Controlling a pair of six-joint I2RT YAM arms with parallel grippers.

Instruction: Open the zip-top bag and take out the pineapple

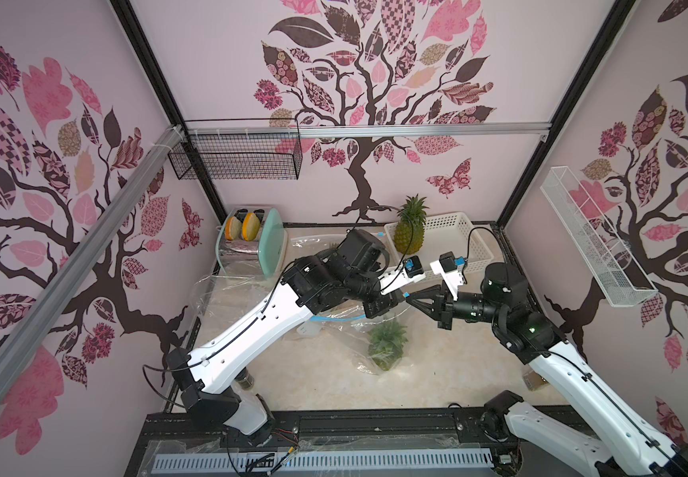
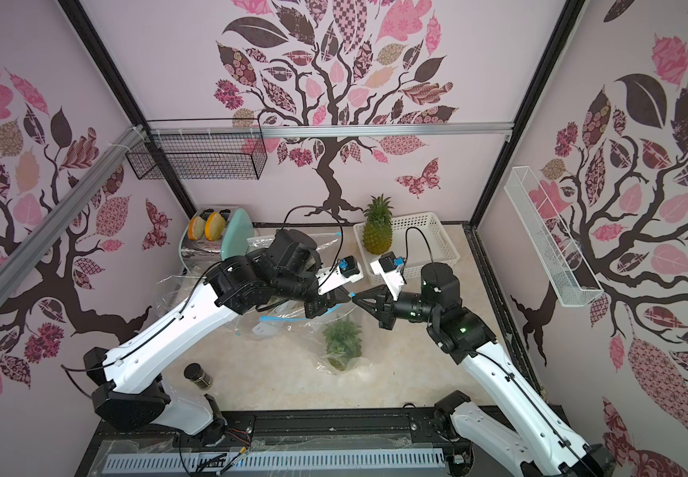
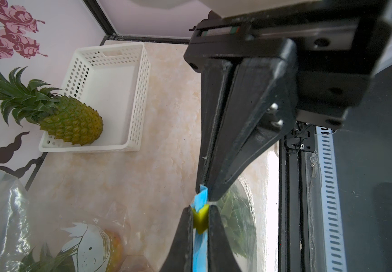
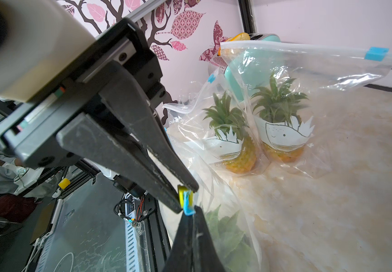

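A clear zip bag with a pineapple, mostly its green leaves (image 1: 387, 344) showing, hangs below the two grippers. My left gripper is shut on the bag's blue zip strip (image 3: 200, 253) and a small yellow piece, likely its slider (image 4: 181, 198). Right against it, my right gripper is shut, its fingertips close together. The blue strip's end reaches those tips in the left wrist view; whether it is pinched there I cannot tell. The two arms hide part of the bag's mouth from above.
Two more bagged pineapples (image 4: 282, 104) (image 4: 225, 117) stand behind. A bare pineapple (image 1: 409, 226) leans in the white basket (image 1: 479, 246) at the back. A green rack (image 1: 270, 246) stands back left, a dark jar (image 2: 197, 375) front left. A small brownish jar stands front right, partly hidden by the right arm.
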